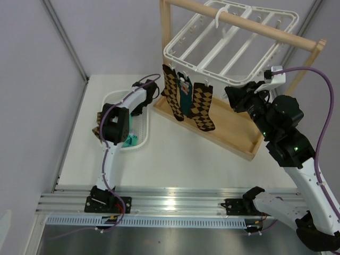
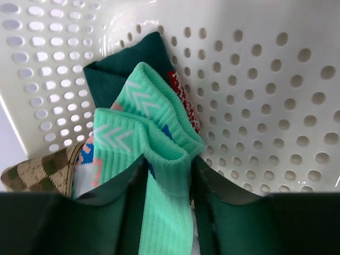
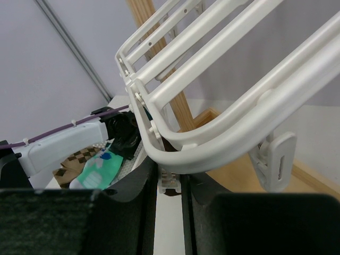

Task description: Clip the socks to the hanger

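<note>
A mint-green sock (image 2: 172,170) with pale chevrons lies in the white basket. In the left wrist view my left gripper has its fingers on either side of a bunched fold of it; whether they are fully closed on the fold is unclear. The white hanger (image 1: 199,69) hangs from a wooden bar, with two brown argyle socks (image 1: 202,106) and a dark teal sock (image 1: 185,95) along its left front edge. My right gripper is shut on a white clip (image 3: 169,179) under the hanger's front corner.
The basket (image 1: 144,130) stands on the left of the white table, with a dark green sock (image 2: 127,64) and a brown checked sock (image 2: 45,172) also inside. A wooden tray (image 1: 228,125) lies below the hanger. The table's front middle is clear.
</note>
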